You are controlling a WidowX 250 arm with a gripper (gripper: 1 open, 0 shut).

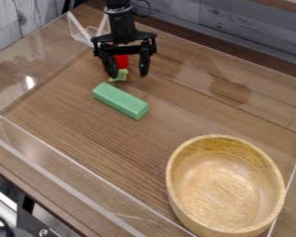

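My black gripper (125,58) stands open at the upper middle, over a red object (121,62) with a green part (118,75) below it. The gripper hides much of the red object; whether the fingers touch it I cannot tell. A green block (121,100) lies on the wooden table a little nearer, below the gripper.
A large round tan bowl (226,183) fills the lower right. A clear container (86,30) is behind the gripper at the upper left. The table's middle and upper right are mostly clear, with a wall along the back.
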